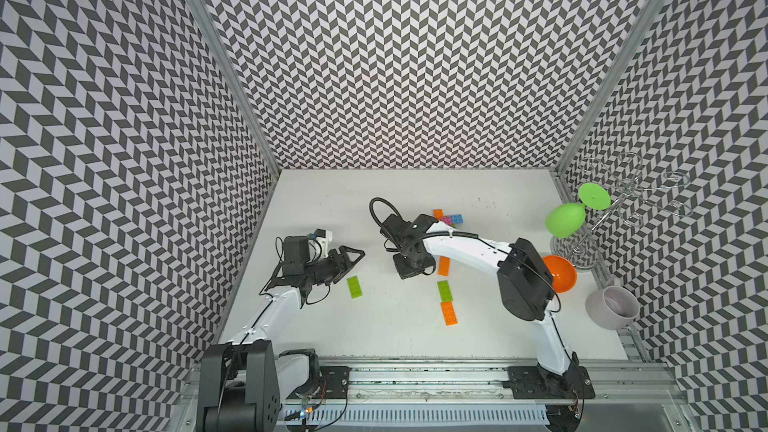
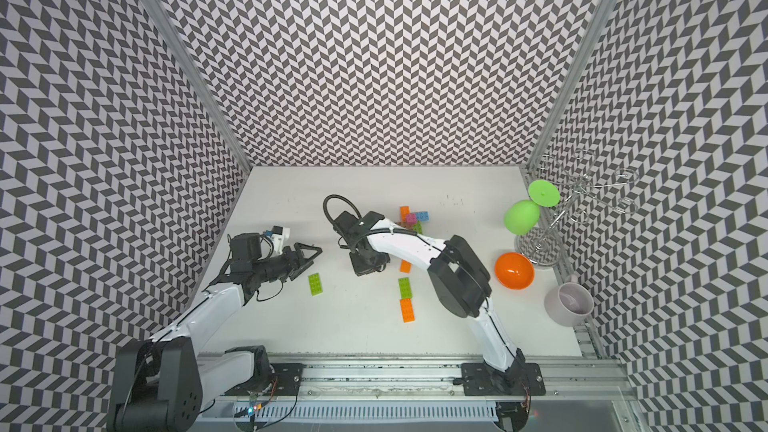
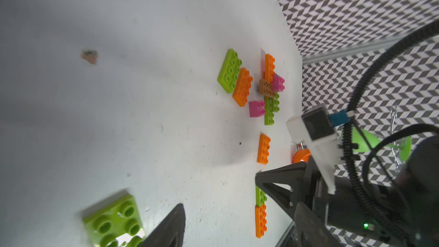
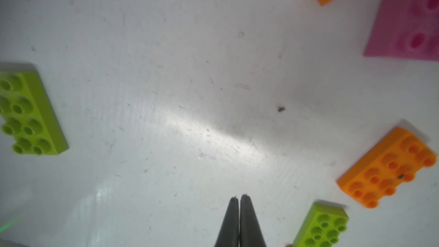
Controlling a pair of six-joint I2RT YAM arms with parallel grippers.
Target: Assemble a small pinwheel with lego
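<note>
In the right wrist view my right gripper is shut, its fingertips together with only bare table beneath them. An orange brick [image 4: 386, 167] lies studs up on the table, right of those fingers and apart from them. The same orange brick [image 1: 444, 265] shows beside the right wrist from above. My left gripper stands open, its fingers wide apart and empty. A green brick [image 3: 116, 221] is just in front of it on the table. Farther off lie another green brick [image 3: 229, 71], an orange brick [image 3: 242, 87] and a pink block [image 3: 257, 108].
Joined pieces, including a brown block [image 3: 266, 88] and a blue brick [image 2: 420, 216], rest at the back. Near the front, a green brick [image 1: 445, 291] touches an orange one [image 1: 449, 313]. An orange bowl [image 2: 513, 270], a mug [image 2: 569, 304] and a wire rack [image 2: 540, 248] occupy the right side.
</note>
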